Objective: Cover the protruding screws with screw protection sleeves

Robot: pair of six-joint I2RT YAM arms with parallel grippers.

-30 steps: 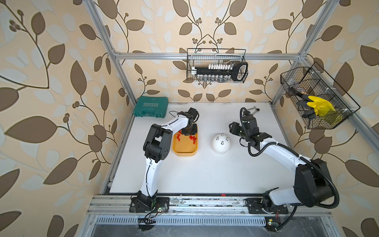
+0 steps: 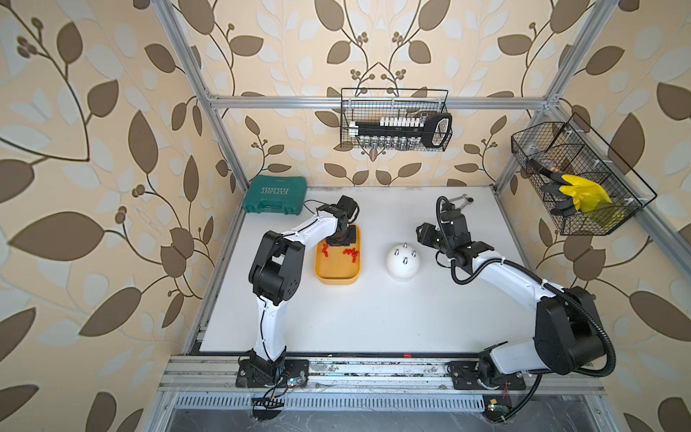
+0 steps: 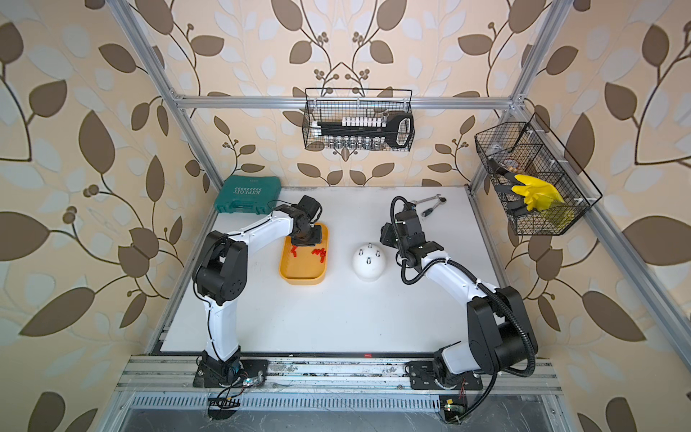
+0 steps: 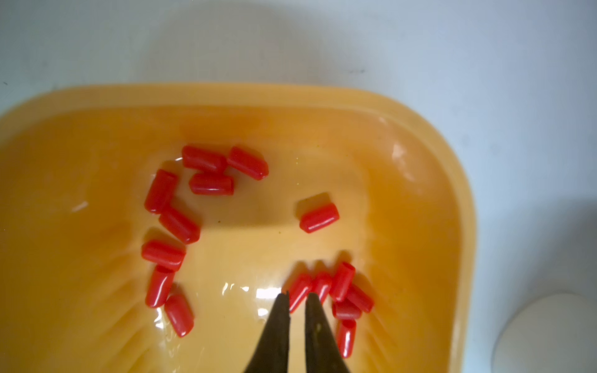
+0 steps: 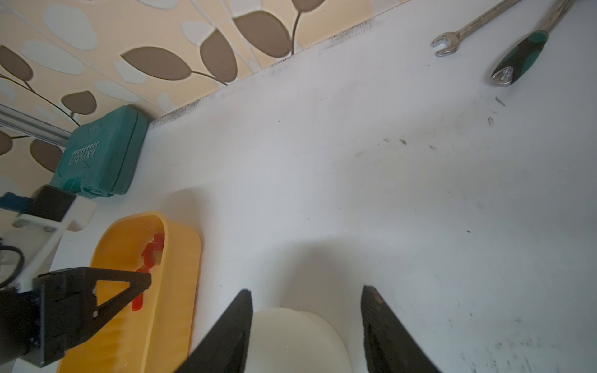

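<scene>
An orange tray (image 2: 338,271) holds several red sleeves (image 4: 318,217) in loose groups. My left gripper hangs over it, fingertips close to the cluster at the tray's right, part open with a narrow gap; whether anything sits between them is unclear. To the tray's right, a white dome (image 3: 369,268) carries several upright metal screws (image 2: 405,260), none visibly red-capped. My right gripper stands open above and beside the dome, nothing between its fingers.
A green case (image 2: 274,196) lies at the back left. Wrenches (image 5: 519,62) lie at the back right. Wire baskets (image 3: 358,100) hang on the walls. The front of the table (image 2: 374,324) is clear.
The left arm has shifted slightly, its elbow further left and toward the front, the gripper still over the tray. The right arm is almost unchanged.
</scene>
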